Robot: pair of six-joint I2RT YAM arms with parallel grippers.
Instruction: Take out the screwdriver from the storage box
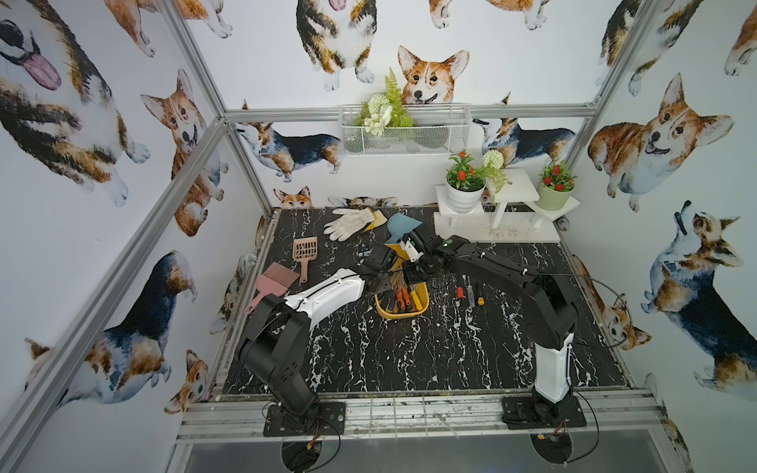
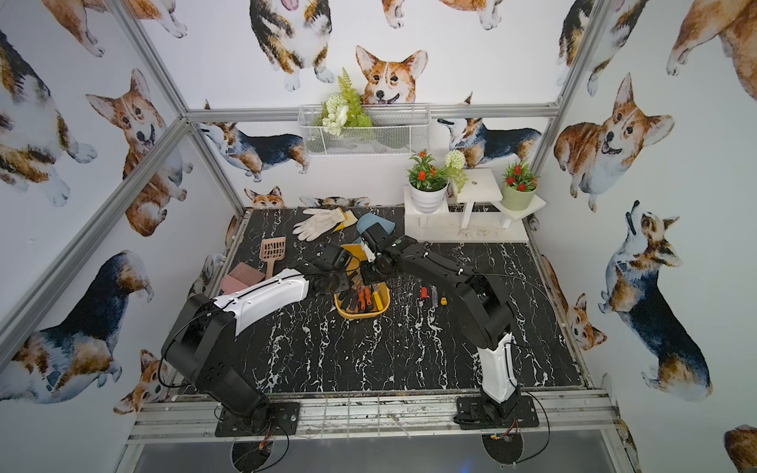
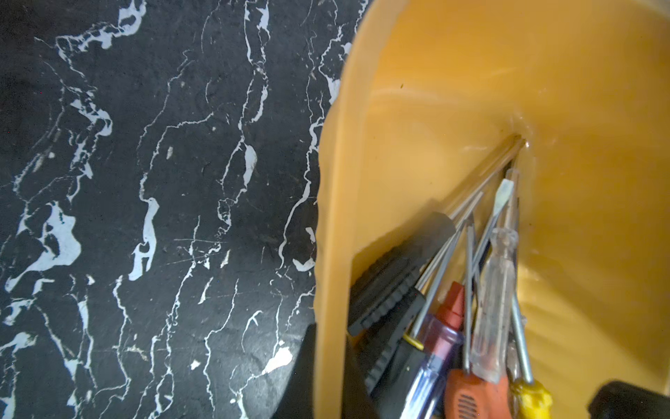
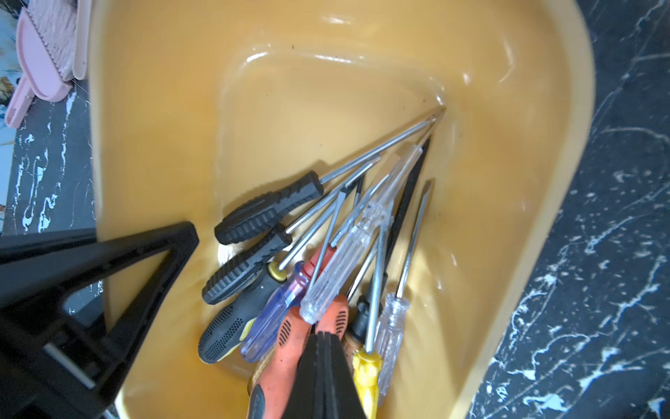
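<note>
The yellow storage box [image 4: 516, 230] holds several screwdrivers heaped together, with orange, black, clear, purple and yellow handles. Among them, the yellow-handled screwdriver [image 4: 367, 380] lies just to the right of my right gripper, outside its fingers. Those fingers are pressed together over the orange handles [image 4: 282, 370], nothing between them. In the left wrist view, the same yellow handle [image 3: 533, 401] shows at the bottom. My left gripper is shut on the box's side wall [image 3: 338, 230], one finger inside and one outside. Its arm hides part of the box in the top views.
A red piece [image 1: 459, 292], a grey piece [image 1: 470, 296] and a small yellow piece [image 1: 481, 301] lie right of the box. Gloves [image 1: 348, 223], a slotted scoop [image 1: 305, 250] and a pink brush with dustpan [image 1: 274, 281] lie to the left. The front tabletop is clear.
</note>
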